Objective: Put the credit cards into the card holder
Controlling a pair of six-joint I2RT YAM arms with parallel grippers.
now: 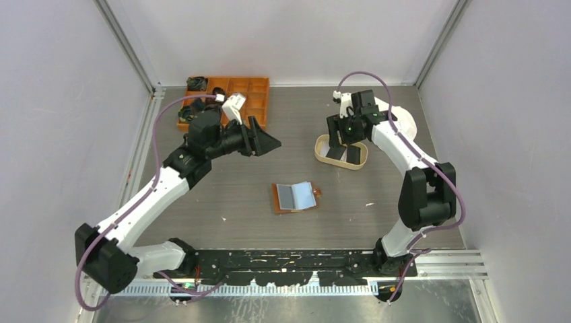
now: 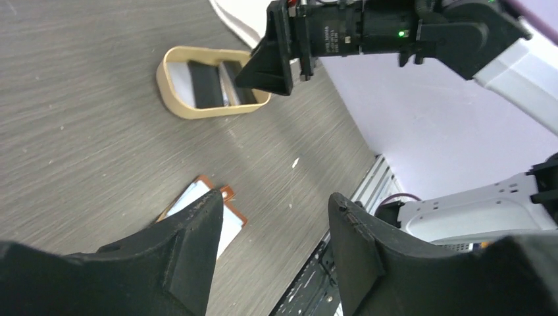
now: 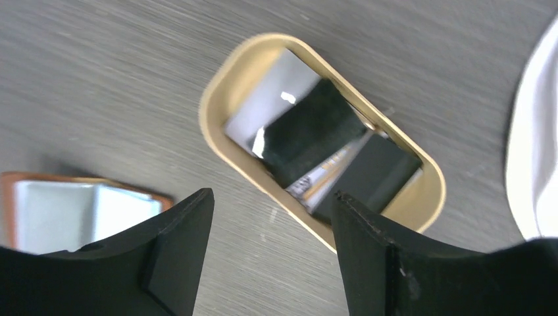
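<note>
A beige oval tray [image 3: 220, 105] holds several dark and pale cards [image 3: 309, 128], lying flat. My right gripper [image 1: 337, 131] is over this tray, open, with nothing seen between its fingers. An open wallet-like card holder [image 1: 294, 196], brown outside with pale sleeves, lies at the front middle of the table, left of and in front of the tray. My left gripper [image 1: 259, 138] is raised above the table to the upper left of the holder, open and empty; in the left wrist view its fingers [image 2: 184, 257] frame bare table and part of the holder.
An orange compartment organiser [image 1: 244, 84] with dark coiled items stands at the back left, partly under the left arm. A white cloth or bag [image 1: 407, 124] lies right of the tray. Pale walls bound the sides and back. The middle of the table is clear but for the card holder.
</note>
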